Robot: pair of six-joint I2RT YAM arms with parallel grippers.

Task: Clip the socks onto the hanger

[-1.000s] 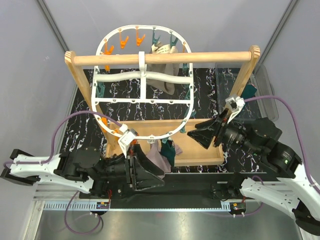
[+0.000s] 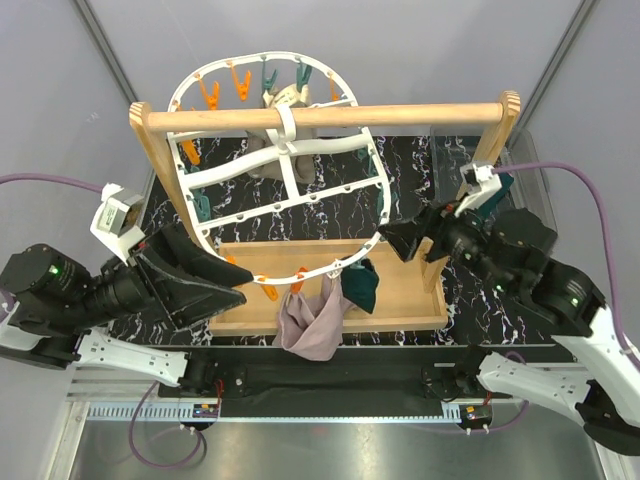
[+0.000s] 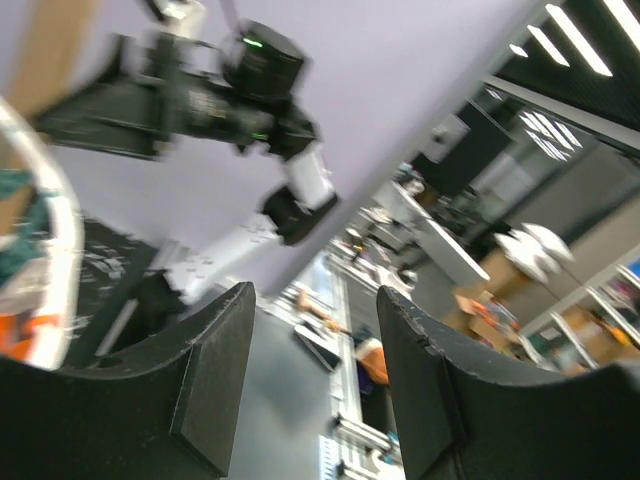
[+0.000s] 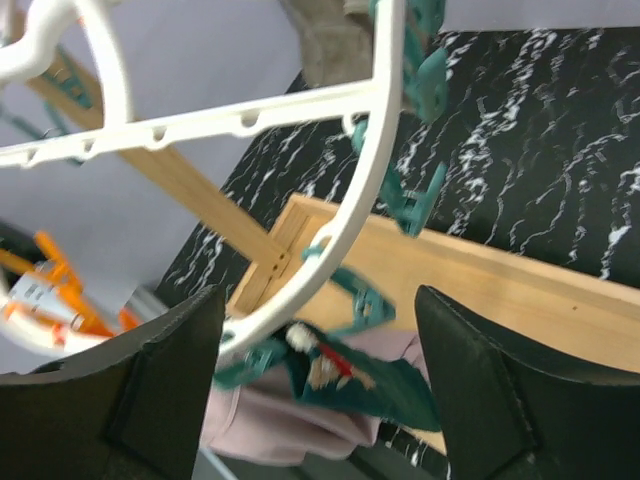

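The white hanger (image 2: 287, 206) hangs tilted from the wooden bar, with orange and teal clips around its rim. From its front rim hang a pink sock (image 2: 312, 328) and a dark green sock (image 2: 362, 285); a beige sock (image 2: 293, 98) hangs at the back. In the right wrist view, the green sock (image 4: 390, 385) lies beneath a teal clip (image 4: 362, 300). My right gripper (image 2: 392, 236) is open at the hanger's right edge, the rim crossing the view between its fingers. Left of the front rim, my left gripper (image 2: 228, 285) stands open and empty.
A wooden bar (image 2: 400, 116) on slanted posts spans above. Below sits a shallow wooden tray (image 2: 405, 315) on a black marbled surface (image 2: 410, 165). Behind the right post is a clear bin (image 2: 530, 160) with another green item (image 2: 497, 195).
My left gripper has moved left, away from the pink sock. The hanger has swung leftward and tilted. My right gripper has shifted slightly up and back, closer to the rim.
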